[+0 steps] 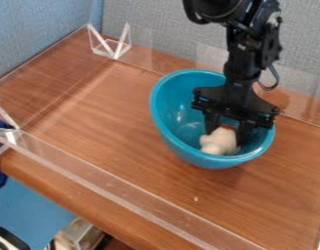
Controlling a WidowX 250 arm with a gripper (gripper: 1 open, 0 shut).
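Observation:
My black gripper [230, 114] reaches down into a round blue bowl [174, 112] at the right of the wooden table. Below its fingers, inside the bowl, lies a pale object [219, 141] with a reddish top, partly hidden by the gripper. I cannot tell whether the fingers touch or grip it.
The wooden table [98, 127] is clear left of and in front of the bowl. Clear plastic panels edge it, with white brackets at the back left and front left. A grey padded wall stands behind.

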